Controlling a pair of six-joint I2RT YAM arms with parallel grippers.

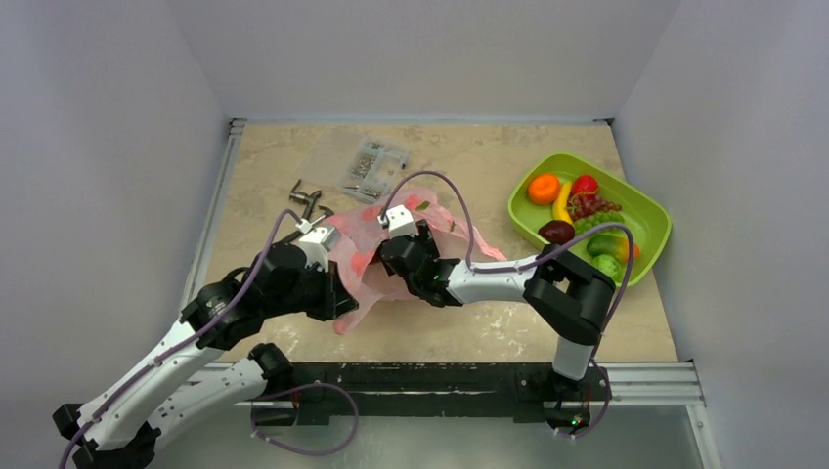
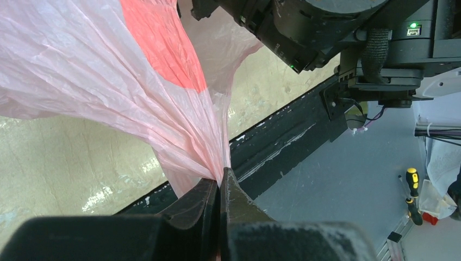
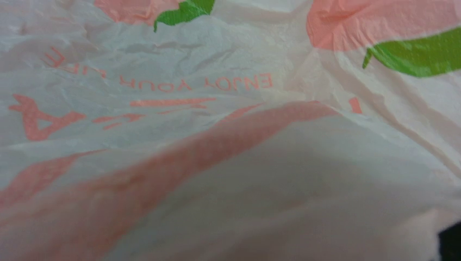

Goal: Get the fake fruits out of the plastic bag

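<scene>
The pink plastic bag (image 1: 368,278) spreads over the middle of the table, its printed film (image 3: 206,141) filling the right wrist view. Gathered folds of the bag (image 2: 185,130) run down between the fingertips of my left gripper, which is shut on them. My right gripper (image 1: 383,262) reaches into the bag's mouth, its fingers mostly hidden by film and arm; at the right wrist view's edge only a dark corner of it shows. No fruit can be made out inside the bag. Several fake fruits, among them an orange (image 1: 544,190) and a banana (image 1: 562,201), lie in the green basin.
The green basin (image 1: 523,221) stands at the right of the table. Behind the bag are a clear box of small metal parts (image 1: 373,168) and a metal tool (image 1: 305,197). Bare table lies between box and basin.
</scene>
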